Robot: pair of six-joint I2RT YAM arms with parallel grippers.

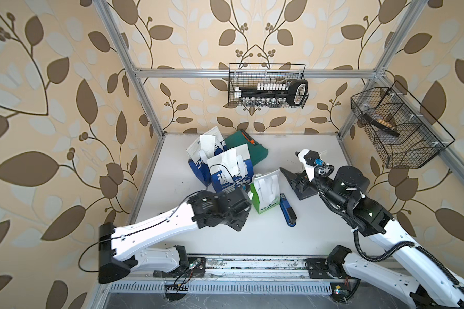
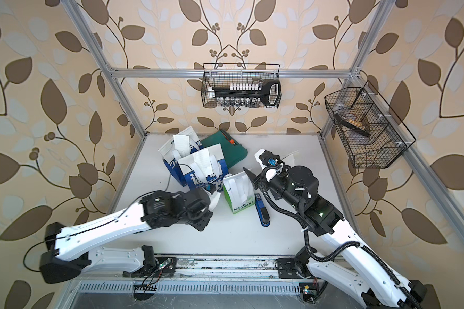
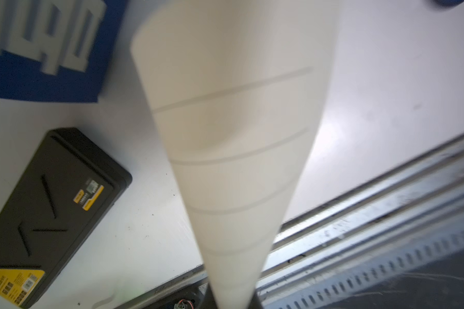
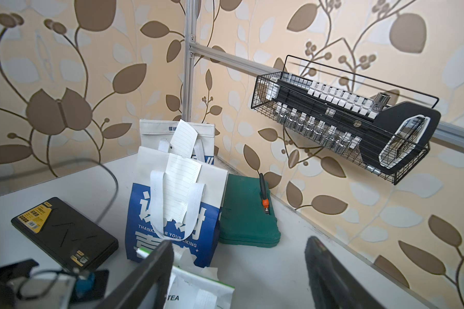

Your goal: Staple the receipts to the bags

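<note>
In the left wrist view a lined white receipt [image 3: 237,149] rises curled from my left gripper, which is shut on it. The left arm is over the front-middle table. A small green-and-white bag [image 1: 265,190] stands mid-table with a blue stapler [image 1: 287,210] to its right. Two blue-and-white bags [image 1: 229,167] stand behind, with lined papers on their fronts or tops [image 4: 175,185]. My right gripper is open above the right side, facing the small bag, nothing between its fingers.
A black case [image 3: 56,206] lies on the left, a green case [image 4: 247,206] with an orange-tipped tool at the back. A dark object sits beneath the right gripper. Wire baskets [image 1: 268,87] hang on the back and right walls.
</note>
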